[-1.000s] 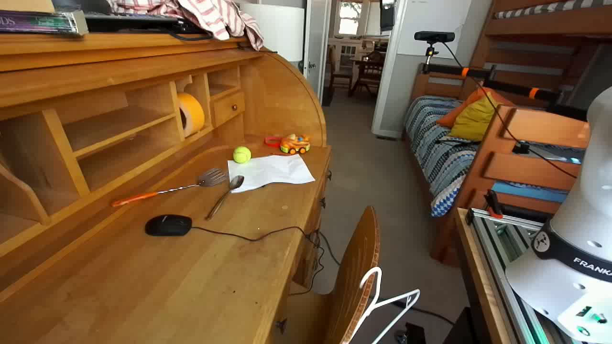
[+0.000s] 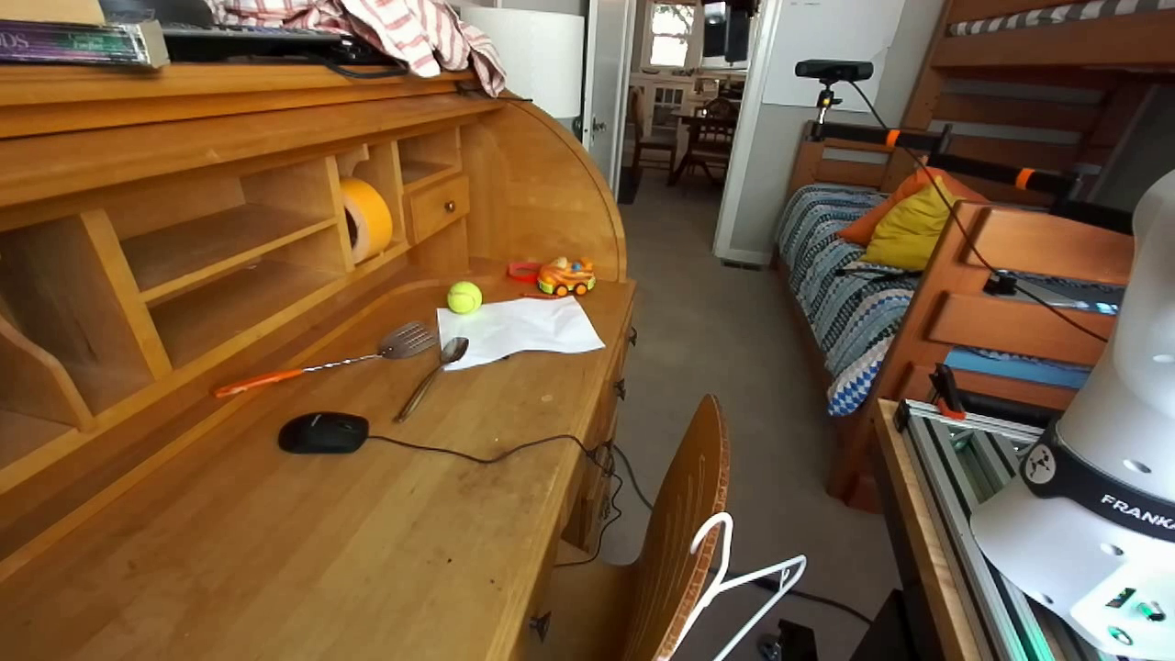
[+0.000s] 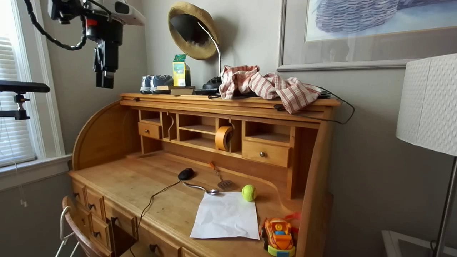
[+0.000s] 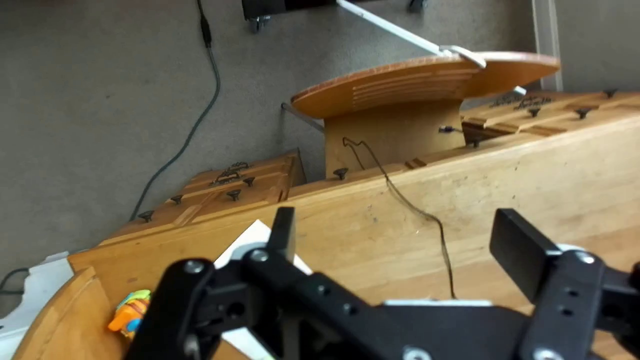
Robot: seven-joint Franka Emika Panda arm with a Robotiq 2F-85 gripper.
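My gripper (image 3: 105,80) hangs high above the left part of the desk, pointing down. In the wrist view its black fingers (image 4: 520,255) stand wide apart with nothing between them. On the desktop lie a black mouse (image 2: 322,433), a metal spoon (image 2: 431,380) and an orange-handled spatula (image 2: 330,364). The spoon's bowl touches or nearly touches a white paper sheet (image 3: 227,218). Beside the paper's far edge sits a tennis ball (image 3: 249,192). An orange toy car (image 3: 278,237) is at the desk's right end. Ball, spoon, spatula and mouse cannot be made out in the wrist view.
Raised cubbies line the desk's back, one holding a roll of orange tape (image 2: 365,218). A wooden chair (image 2: 677,540) with a white hanger (image 2: 760,578) stands at the front edge. The mouse cable (image 4: 420,210) runs over that edge. The near desktop in exterior view 1 is bare.
A dark shape at the top edge of exterior view 1, probably my gripper's fingers, has shifted slightly left and looks wider. The objects on the desk have not moved.
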